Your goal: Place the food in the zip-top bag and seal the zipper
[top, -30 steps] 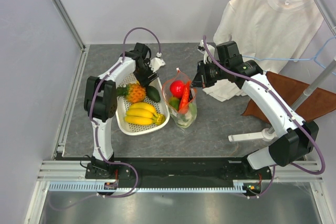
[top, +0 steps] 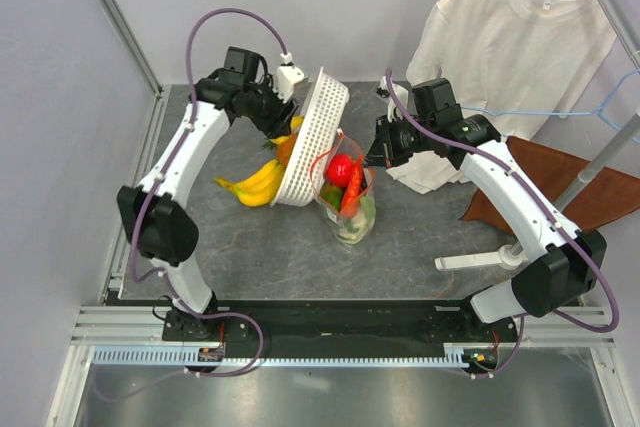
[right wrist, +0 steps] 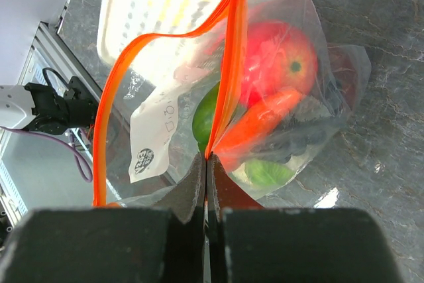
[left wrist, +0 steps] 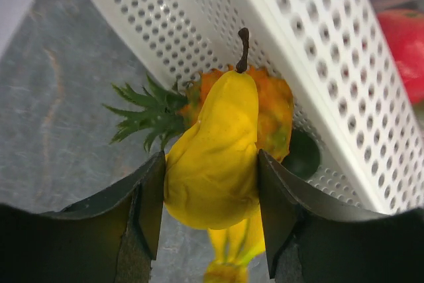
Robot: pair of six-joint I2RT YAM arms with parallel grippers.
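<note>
My left gripper holds a yellow pear (left wrist: 215, 164) above a tilted white perforated basket (top: 312, 142), with pineapple (left wrist: 268, 107), dark avocado (left wrist: 301, 154) and bananas (top: 250, 187) beneath. My right gripper is shut on the orange zipper edge of the clear bag (top: 350, 222). Inside the bag are a red round fruit or vegetable (right wrist: 278, 57), a carrot (right wrist: 258, 124) and green produce (right wrist: 205, 111).
A white shirt (top: 480, 37) and brown cloth (top: 590, 197) lie at the right beside a metal rack (top: 590, 172). Grey counter is clear in front of the bag and at the left.
My left gripper has risen with the pear. The basket has gone from flat to steeply tilted, and bananas now show at its left side. The right arm stays still.
</note>
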